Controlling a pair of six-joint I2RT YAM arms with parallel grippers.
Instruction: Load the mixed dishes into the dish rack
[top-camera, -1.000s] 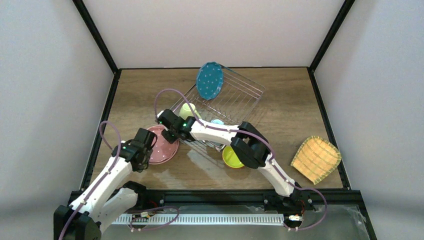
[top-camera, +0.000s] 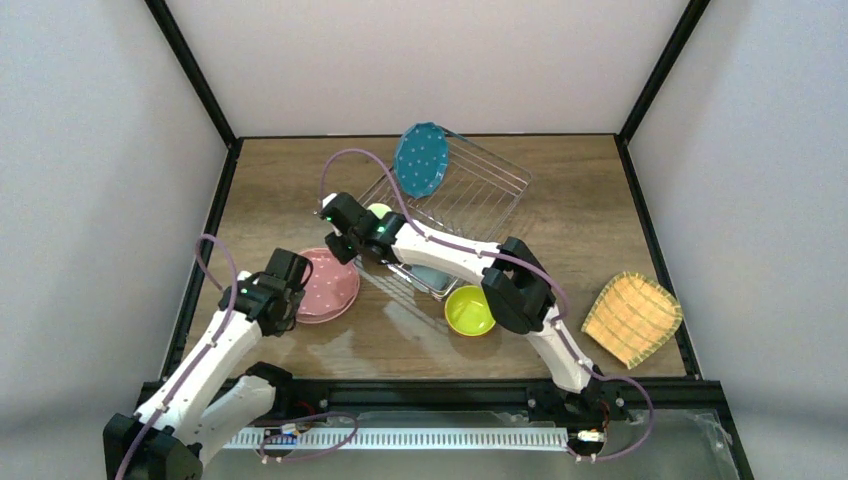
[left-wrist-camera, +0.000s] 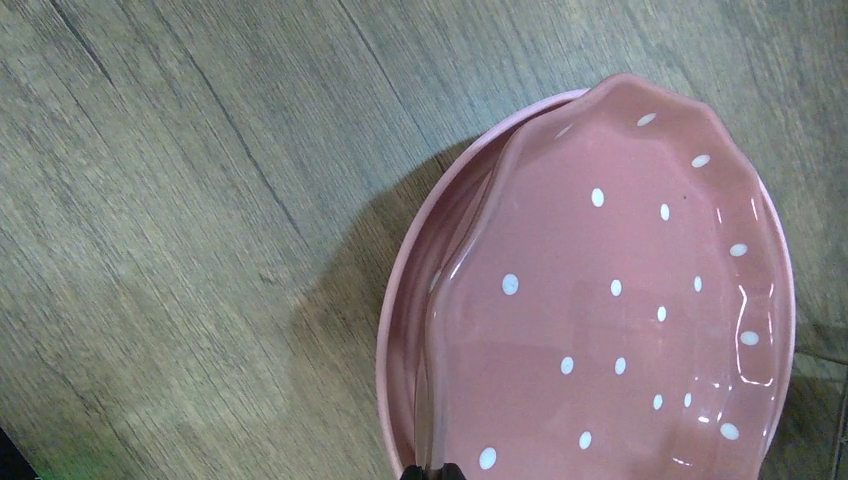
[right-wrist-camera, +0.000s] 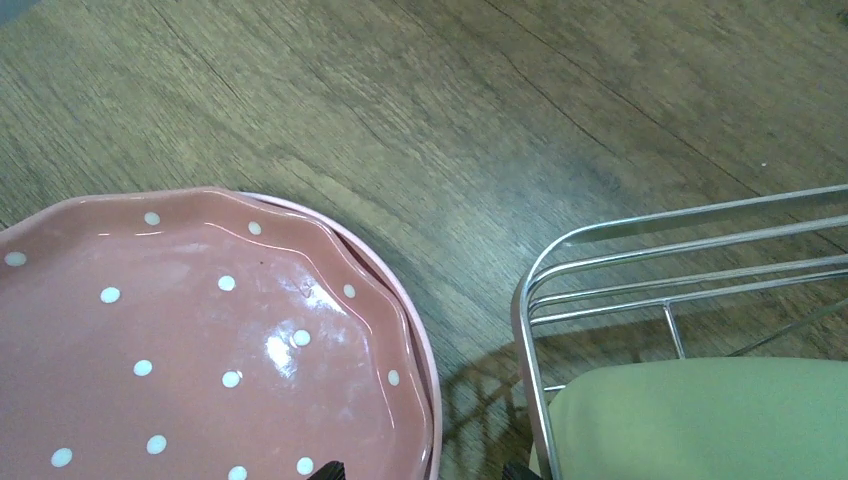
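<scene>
Two stacked pink plates, the upper one dotted, lie on the table left of the rack. My left gripper is shut on the upper plate's wavy left rim, which is slightly lifted within the lower one. My right gripper is open over the area between the plates' edge and the rack's (right-wrist-camera: 690, 210) corner, with nothing visible between its fingertips. The rack holds a blue dotted plate (top-camera: 420, 160) at the back and a pale green item (right-wrist-camera: 700, 420), partly hidden by my right arm.
A lime bowl (top-camera: 468, 312) sits in front of the rack. A yellow checked mat (top-camera: 630, 318) lies at the front right. Table space is clear at the back left and right.
My right arm has lifted and moved slightly toward the back and right, uncovering more of the pink plates. The left arm has barely moved.
</scene>
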